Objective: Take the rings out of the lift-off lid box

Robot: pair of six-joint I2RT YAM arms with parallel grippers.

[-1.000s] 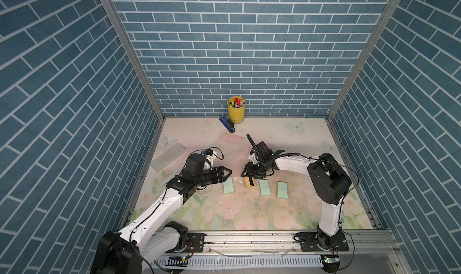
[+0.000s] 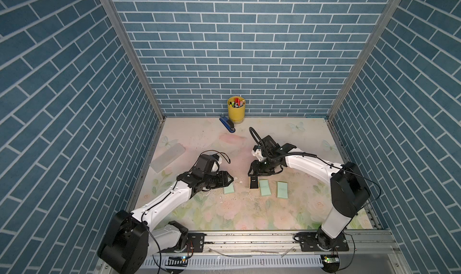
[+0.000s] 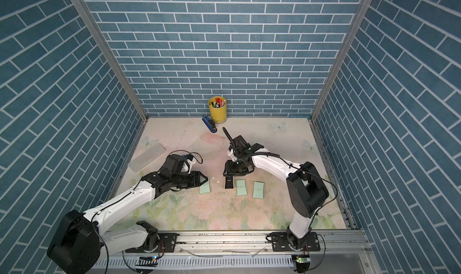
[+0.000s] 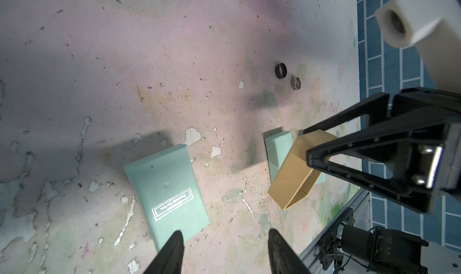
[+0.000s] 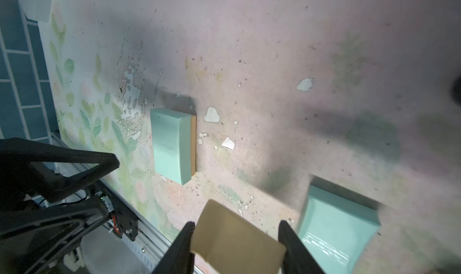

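My right gripper point(image 2: 254, 170) holds a small brown box, black inside, above the table between two mint lids; in the right wrist view the box point(image 5: 235, 240) sits between the fingers. My left gripper point(image 2: 225, 180) hangs above the left mint lid box point(image 4: 168, 192), fingers apart with nothing between. Two rings, a black ring point(image 4: 281, 70) and a silver ring point(image 4: 295, 83), lie loose on the table. Other mint pieces point(image 2: 264, 187) lie to the right.
A yellow pen cup point(image 2: 236, 109) and a blue stapler point(image 2: 227, 124) stand at the back. A clear tray point(image 2: 168, 156) lies at the left. The table's back right is clear.
My right gripper moved slightly right with the box, the box now turned with its dark inside showing. The left gripper shifted slightly.
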